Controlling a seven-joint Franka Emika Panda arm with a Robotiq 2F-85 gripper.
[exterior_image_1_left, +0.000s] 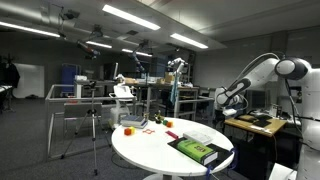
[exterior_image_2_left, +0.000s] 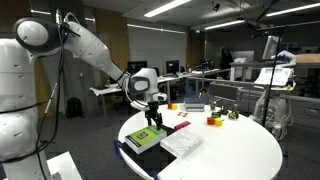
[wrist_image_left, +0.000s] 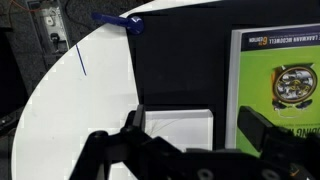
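In the wrist view my black gripper stands open, with its fingers spread at the bottom edge and nothing gripped. Beyond the fingers lies a white book, partly hidden by them. A green book lies to the right on a black mat. From the side, the book rests near the round table's edge, below and left of the arm. The second exterior view also shows the green book, beside the white book.
A blue object sits at the mat's upper left corner. Coloured blocks stand across the white round table. Desks and monitors are behind the table. A red object lies between book and blocks.
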